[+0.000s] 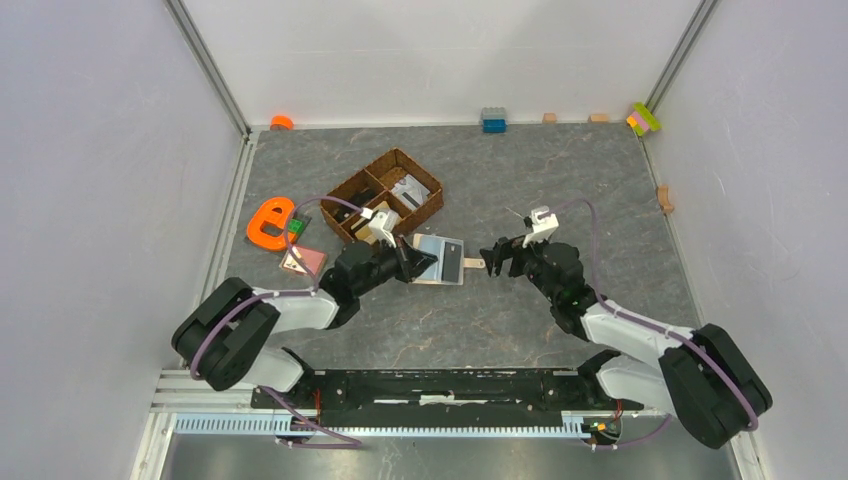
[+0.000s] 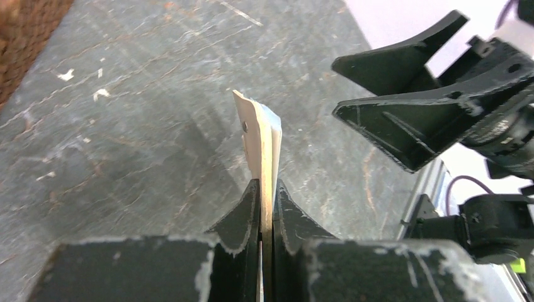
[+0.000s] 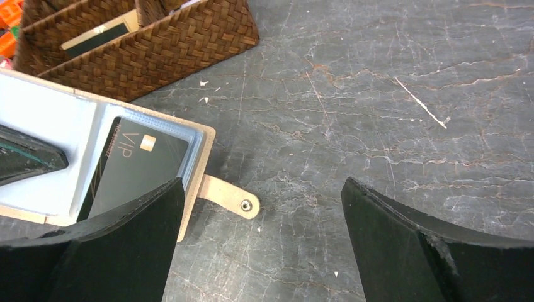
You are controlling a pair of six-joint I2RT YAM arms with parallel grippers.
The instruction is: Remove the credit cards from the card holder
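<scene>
The tan-edged card holder lies opened flat between my two arms. My left gripper is shut on it, with the holder seen edge-on between the fingers. A dark card marked VIP sits in the holder's clear right-hand pocket. The holder's strap with its snap sticks out toward my right side. My right gripper stands open with nothing between its fingers, just right of the holder and around no card. One left finger shows dark over the holder's white pocket in the right wrist view.
A divided wicker basket with several items stands just behind the holder. An orange letter-shaped toy and a reddish card-like item lie to the left. The table's right half and front are clear.
</scene>
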